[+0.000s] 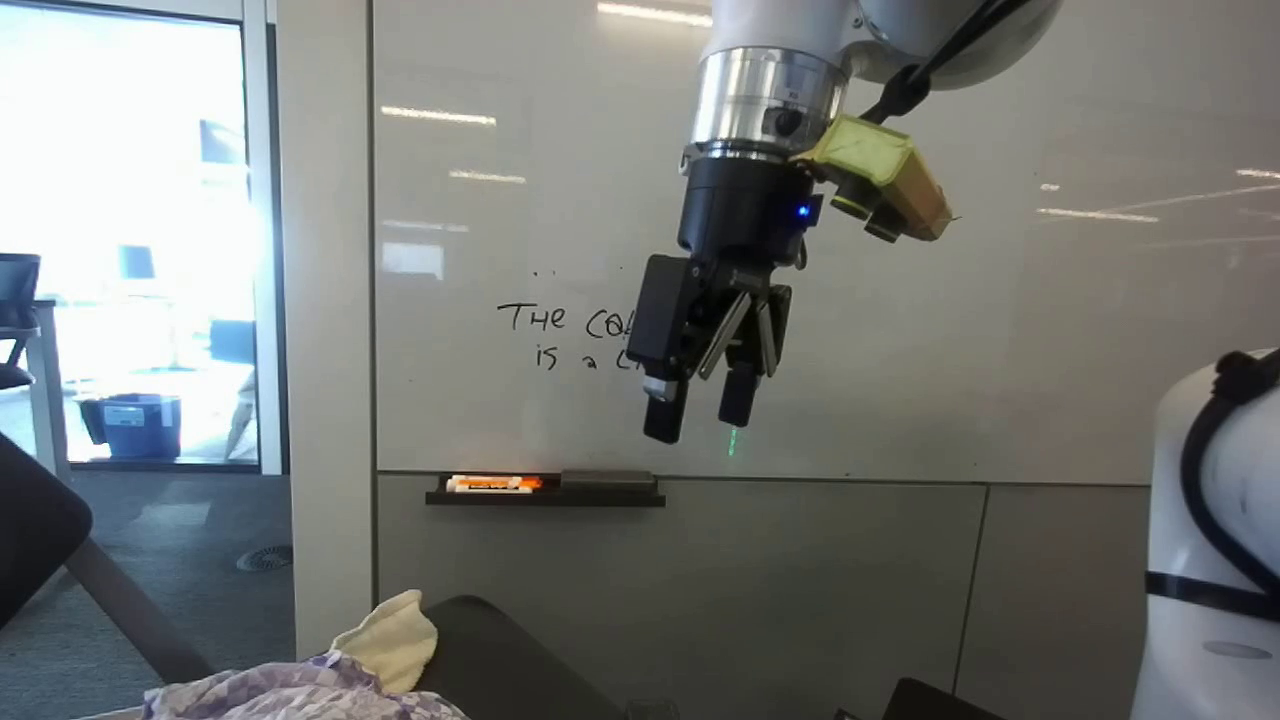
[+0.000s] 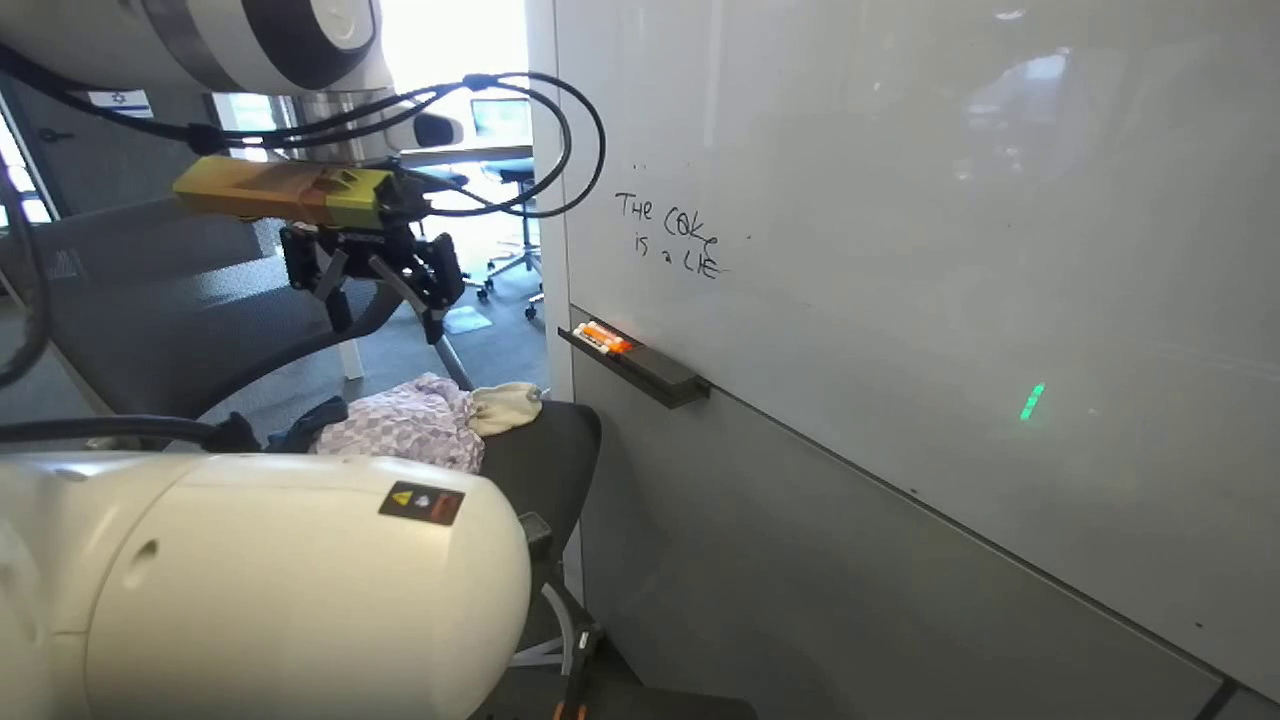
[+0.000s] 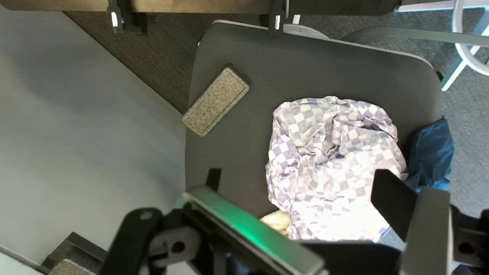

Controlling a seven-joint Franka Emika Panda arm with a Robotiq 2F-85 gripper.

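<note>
My gripper hangs open and empty in front of the whiteboard, fingers pointing down. In the wrist view, a checkered purple and white cloth lies crumpled on a dark chair seat, below the gap between my fingers. On the same seat, a grey-brown eraser rests near the side facing the whiteboard. A cream cloth pokes out beside the checkered one. Orange and white markers and a dark eraser sit on the ledge. Black writing and a green mark show on the board.
A dark blue cloth hangs at the seat's edge. The chair's backrest rises behind my gripper. A second white robot arm part fills the lower left of exterior view 2. Open air surrounds the fingers.
</note>
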